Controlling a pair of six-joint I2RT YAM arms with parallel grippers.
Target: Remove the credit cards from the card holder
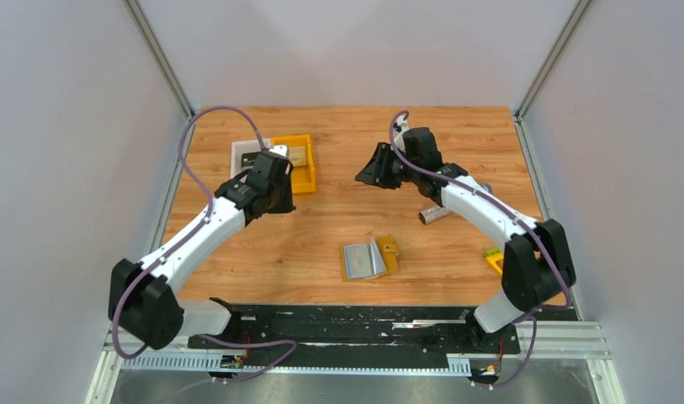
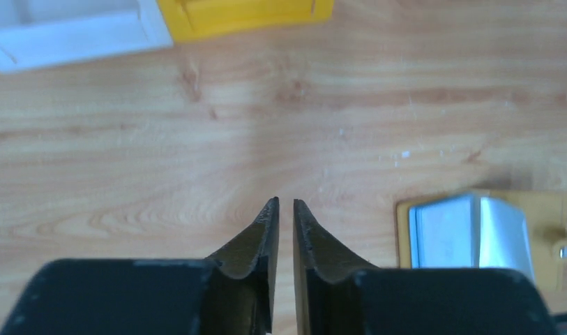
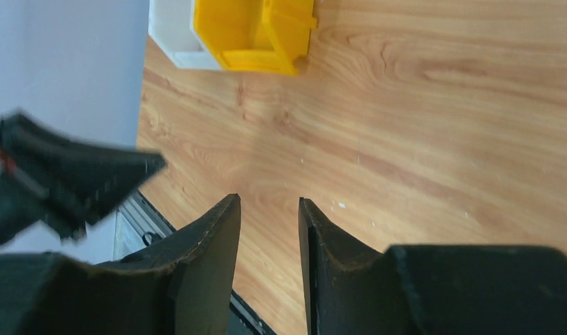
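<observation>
The tan card holder (image 1: 392, 251) lies unfolded near the front middle of the table, its clear inner sleeves (image 1: 362, 260) spread. In the left wrist view its sleeves (image 2: 443, 230) show at lower right; whether any card sits in them I cannot tell. My left gripper hovers in front of the bins, left of the holder, its fingers a narrow gap apart with nothing between. Above the back right of the table is my right gripper, open and empty. A flat tan piece (image 1: 298, 156) rests in the yellow bin (image 1: 311, 172).
Beside the yellow bin stands a white bin (image 1: 236, 160) with a dark flat item (image 1: 250, 159) inside. Under the right arm are a silver cylinder (image 1: 435, 214) and a yellow-green tool (image 1: 495, 260), both partly hidden. The table's middle is bare.
</observation>
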